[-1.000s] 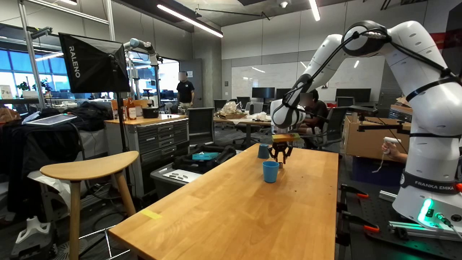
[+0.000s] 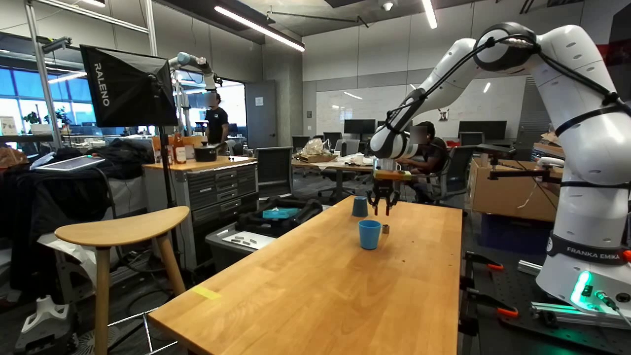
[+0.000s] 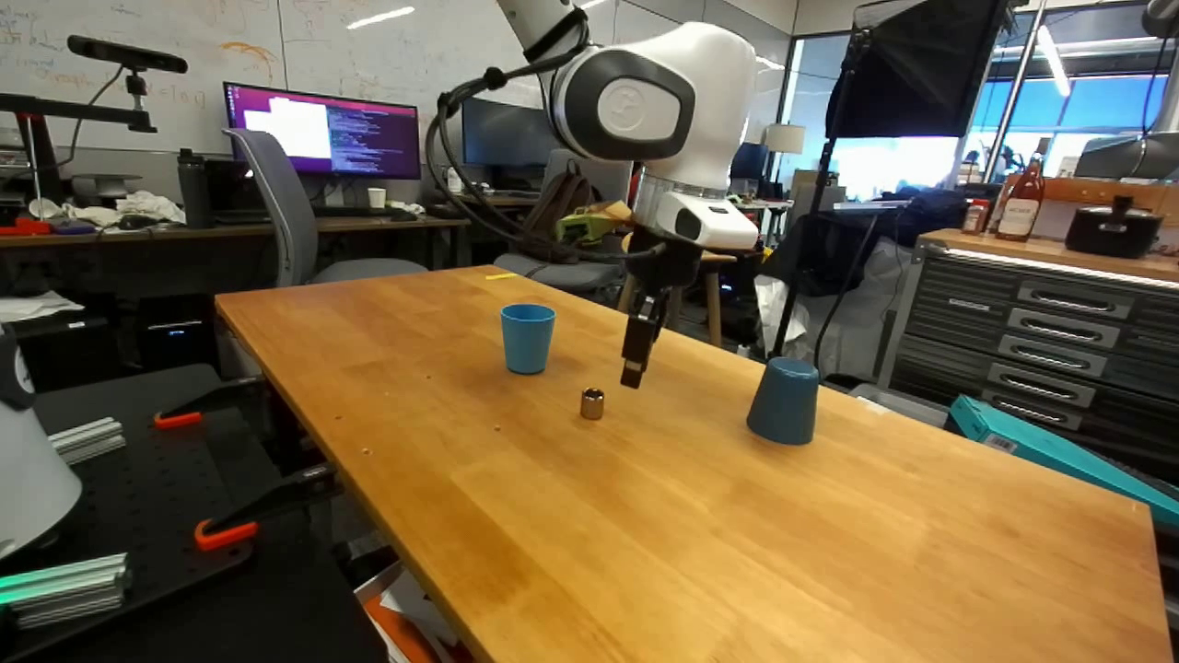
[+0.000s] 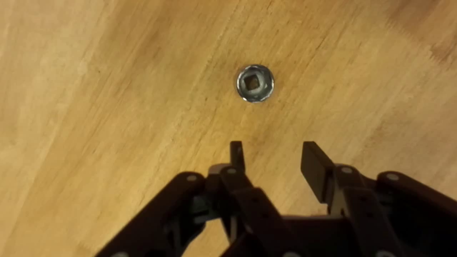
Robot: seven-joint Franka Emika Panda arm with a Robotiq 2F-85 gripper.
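A small metal socket (image 4: 255,83) stands upright on the table, its square hole facing up in the wrist view. My gripper hangs above the wood with its fingers apart and only bare table showing between them. In the second exterior view the gripper (image 3: 632,376) is higher than the socket (image 3: 592,403) and not touching it. A light blue cup (image 3: 527,338) stands upright close to the socket. The darker blue cup (image 3: 785,401) is upside down, farther off on the gripper's other side.
The wooden table (image 2: 331,296) is otherwise clear, with wide free room around the cups. Orange-tipped clamps (image 2: 507,311) grip its edge on the robot's side. A wooden stool (image 2: 124,227) stands off the opposite edge.
My gripper has risen a little from low at the socket. The socket shows on the table and both cups stand where they were.
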